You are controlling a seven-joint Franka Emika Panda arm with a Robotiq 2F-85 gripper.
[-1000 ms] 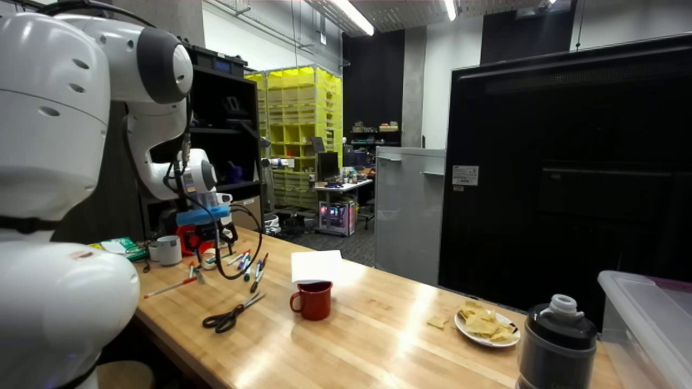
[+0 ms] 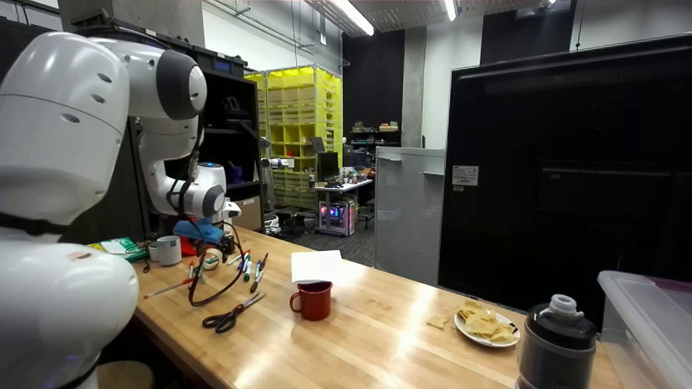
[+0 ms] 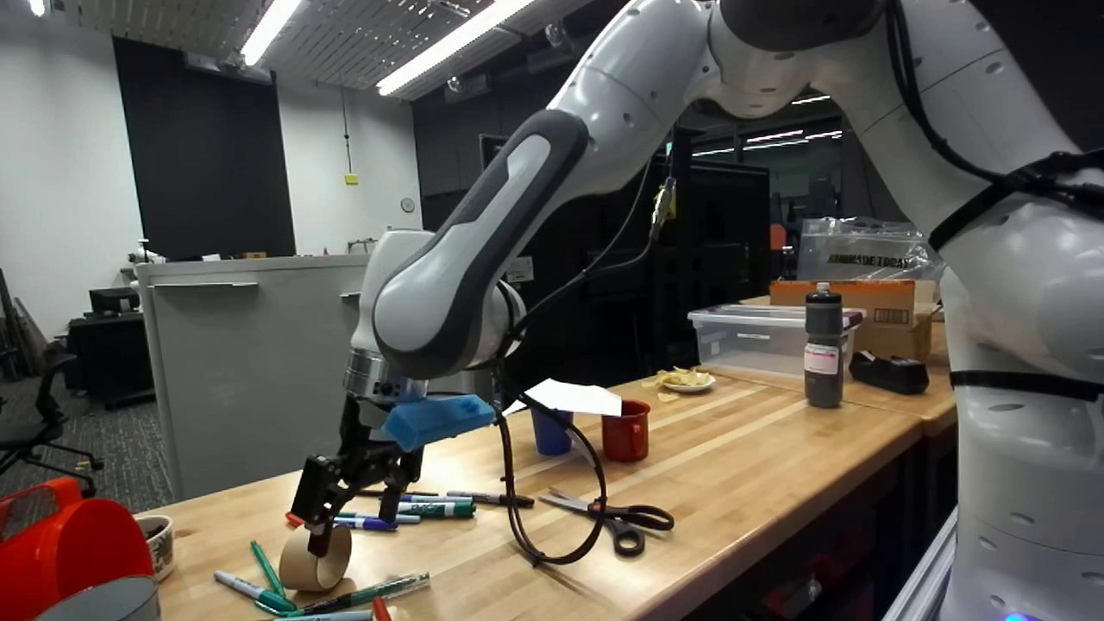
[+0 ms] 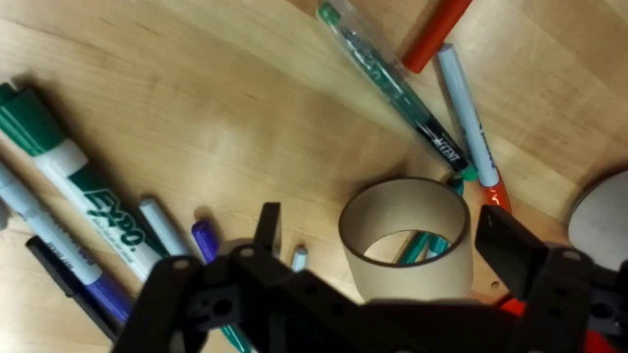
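A tan cardboard ring [image 4: 410, 282], like a tape core, sits among scattered pens in the wrist view. My gripper is open, with the ring showing between its two fingers, nearer the right-hand one. In exterior view 2 one finger [image 3: 321, 507] overlaps the ring [image 3: 302, 567]; whether they touch I cannot tell. No object is pinched. Pens lie around it: a green Expo marker [image 4: 106, 200], a green Accent pen [image 4: 406, 100] and a grey marker with a red cap [image 4: 469, 117]. Exterior view 1 shows the ring [image 2: 211, 260] partly behind cables.
Black scissors [image 2: 224, 320] and a red mug [image 2: 314, 301] stand nearer the table's middle. Beside the mug is a blue cup [image 3: 551, 433] with white paper [image 3: 569, 398] over it. A red object [image 3: 78, 548] and grey mug [image 3: 109, 600] crowd the near side. Further off, the tabletop is largely clear.
The arm has come down, bringing the open gripper lower toward the ring and pens. Its looped cable now hangs further left and lower. Objects on the table look unmoved.
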